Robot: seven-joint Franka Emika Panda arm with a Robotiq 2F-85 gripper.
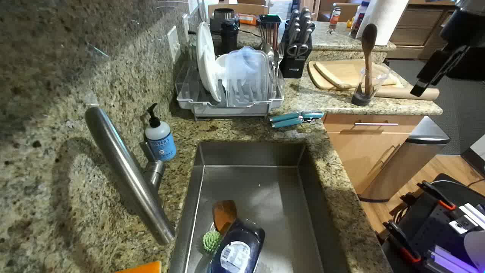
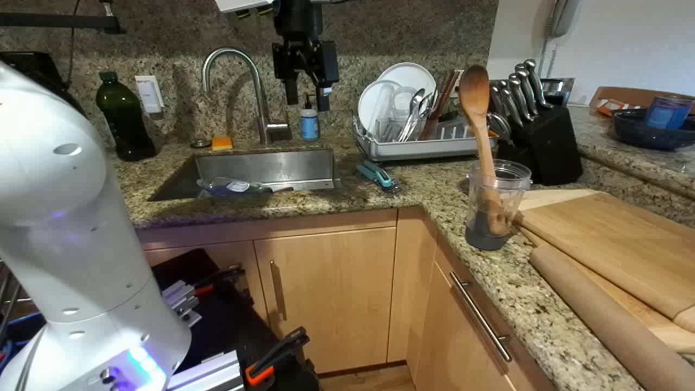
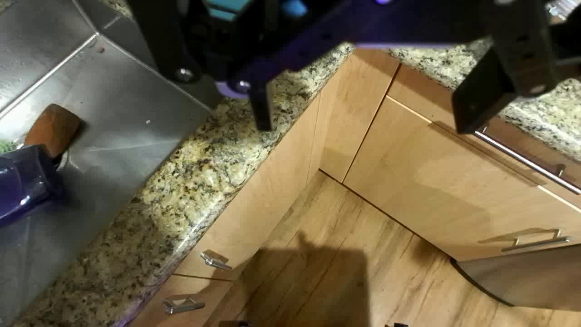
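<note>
My gripper (image 2: 307, 99) hangs open in the air above the counter, with nothing between its fingers. In the wrist view the gripper has its fingers wide apart, over the counter edge, cabinets and floor. A dark blue bottle (image 1: 236, 248) lies in the steel sink (image 1: 254, 186), beside a brown spatula head (image 1: 224, 214) and a green scrubber (image 1: 211, 241). On the counter right of the sink rests a teal-handled tool (image 2: 376, 175). A wooden spoon (image 2: 479, 124) leans in a clear cup (image 2: 511, 179) near the counter corner.
Around the sink stand a curved faucet (image 2: 257, 91), a blue soap bottle (image 2: 309, 124) and a full dish rack (image 2: 417, 151). Farther right are a knife block (image 2: 550, 143), cutting boards (image 2: 612, 228) and a brown roll (image 2: 606, 319). A green bottle (image 2: 124, 120) stands at left.
</note>
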